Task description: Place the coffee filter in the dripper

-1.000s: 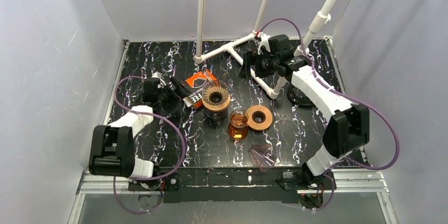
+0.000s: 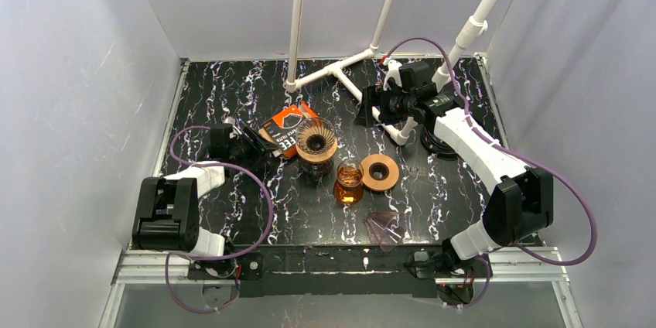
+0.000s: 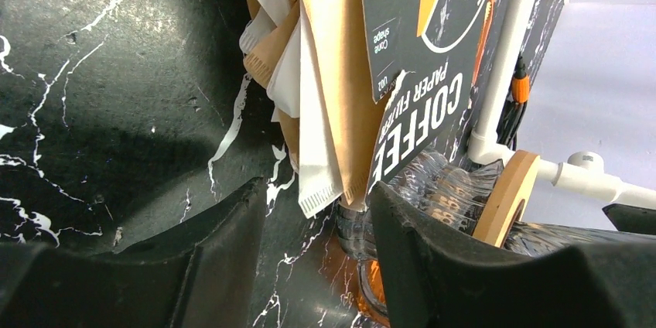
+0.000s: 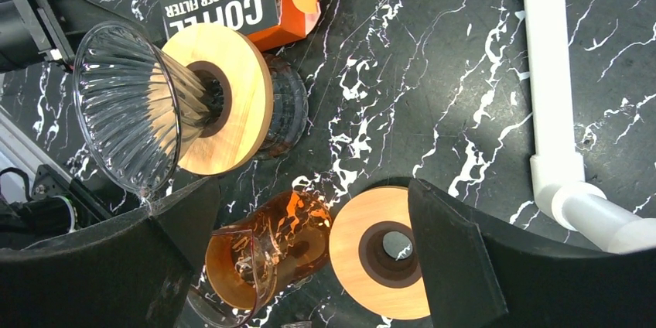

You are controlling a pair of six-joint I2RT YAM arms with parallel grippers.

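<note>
Paper coffee filters (image 3: 319,111), white and brown, stick out of the open end of the orange and black filter box (image 2: 281,127). My left gripper is at that end, its fingers part open. A white filter corner and a brown one show in the gap between its fingertips; neither looks clamped. The ribbed glass dripper (image 4: 128,107) with its wooden collar (image 4: 251,104) rests on a glass server beside the box, its cone empty. Off to the right and above the table, my right gripper (image 2: 367,107) stands open and empty.
An amber glass vessel (image 2: 349,182) and a wooden ring (image 2: 380,172) stand in front of the dripper. A clear cone-shaped piece (image 2: 384,229) lies near the front edge. White pipes (image 2: 336,70) cross the back. Table left of the box is clear.
The left gripper's fingers have drawn closer together, and its arm has shifted slightly at the filter end of the box. The right arm has moved a little to the right. Box and dripper remain in place.
</note>
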